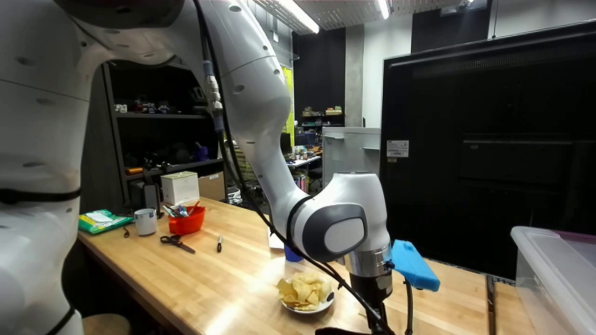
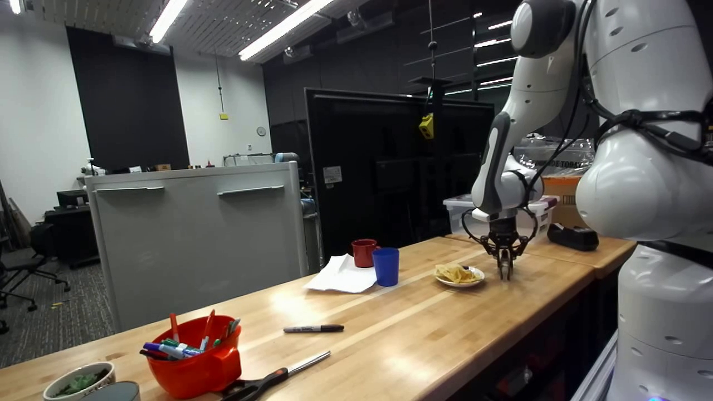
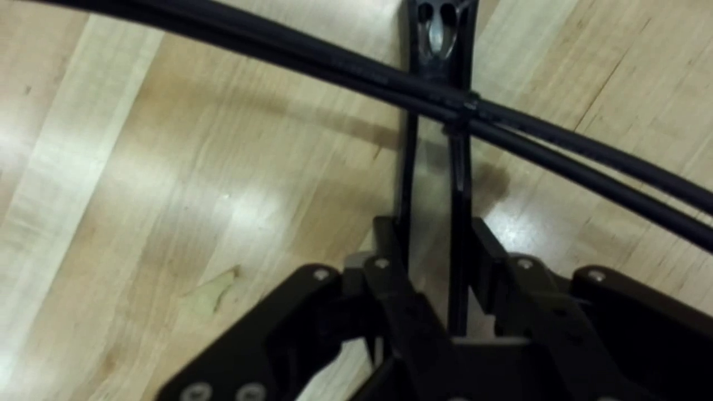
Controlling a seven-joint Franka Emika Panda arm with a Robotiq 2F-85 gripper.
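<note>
Black tongs stand between the fingers of my gripper in the wrist view, one finger against each arm. My fingers are shut on them. The joined end of the tongs points to the top of that view; their lower part is hidden by the gripper. In exterior view 2 the gripper points down close above the table, just right of a white plate of yellow chips. From exterior view 1 the plate of chips shows beside the arm, while my fingertips are out of frame.
A chip fragment lies on the wood left of the gripper. Black cables cross the wrist view. Beyond the plate stand a blue cup and red mug. Scissors, a marker and a red container lie farther off.
</note>
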